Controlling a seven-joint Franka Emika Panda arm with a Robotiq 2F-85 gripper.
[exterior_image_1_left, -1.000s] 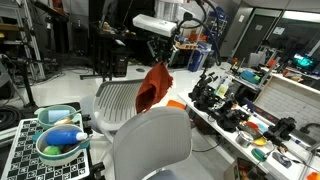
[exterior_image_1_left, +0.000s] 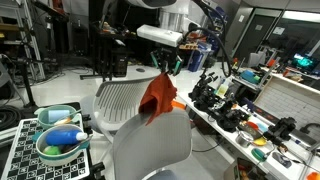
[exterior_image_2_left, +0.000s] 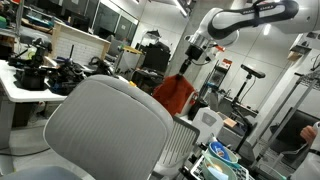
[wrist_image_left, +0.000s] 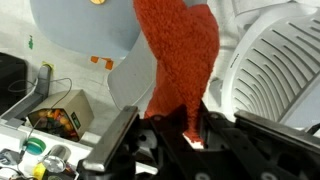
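Note:
A red-orange cloth (exterior_image_1_left: 158, 96) hangs down from my gripper (exterior_image_1_left: 166, 70), over the light grey chair back (exterior_image_1_left: 150, 145) in exterior view 1. The same cloth (exterior_image_2_left: 174, 95) shows in exterior view 2 below the gripper (exterior_image_2_left: 183, 70), behind a large grey chair back (exterior_image_2_left: 105, 125). In the wrist view the cloth (wrist_image_left: 183, 55) runs from between the dark fingers of my gripper out to the top edge. The fingers are shut on its upper end. Whether its lower end touches a chair cannot be told.
A white slatted chair (exterior_image_1_left: 118, 100) stands behind. At left, a basin (exterior_image_1_left: 62, 150) with bottles and bowls sits on a black-and-white checkered board. A white workbench (exterior_image_1_left: 285, 105) crowded with tools and dark devices runs along the right.
The gripper and the hanging cloth have shifted slightly to the right in exterior view 1. The cloth has stayed in the gripper, and the chairs have not moved.

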